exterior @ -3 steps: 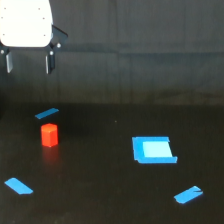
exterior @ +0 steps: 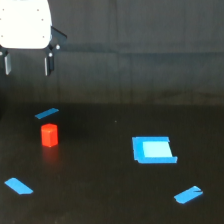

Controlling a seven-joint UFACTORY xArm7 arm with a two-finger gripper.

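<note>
At the upper left, well above the table, my gripper (exterior: 28, 65) hangs under its white body with its two fingers wide apart; it is open and nothing shows between them. A red block (exterior: 49, 135) stands upright on the dark table, below the gripper and a little to its right, clear of it. To the right of the middle lies a white square (exterior: 156, 149) framed with blue tape (exterior: 139, 150), with nothing on it.
Strips of blue tape lie on the table: one behind the block (exterior: 47, 113), one at front left (exterior: 18, 186) and one at front right (exterior: 188, 194). Bare dark table (exterior: 95, 165) lies between the block and the white square. A dark curtain (exterior: 140, 60) hangs behind.
The gripper has moved very slightly, lower in the view. The red block and the taped square have not moved.
</note>
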